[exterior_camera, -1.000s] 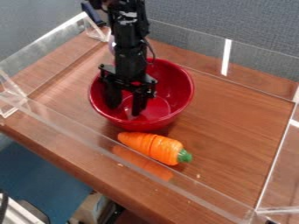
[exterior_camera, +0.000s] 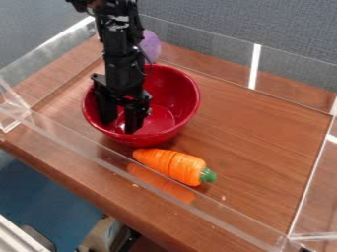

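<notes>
My black gripper reaches down into the left part of a red bowl; whether its fingers are open or shut, or hold anything, is hard to see against the dark shapes. An orange toy carrot with a green top lies in front of the bowl, toward the right. A purple object shows behind the arm, beyond the bowl, partly hidden.
The wooden table is ringed by low clear walls at the front, sides and back. Free surface lies to the right of the bowl and carrot.
The arm and gripper have shifted left, and the bowl has moved slightly left with them. More of the purple object now shows. The carrot has stayed in place.
</notes>
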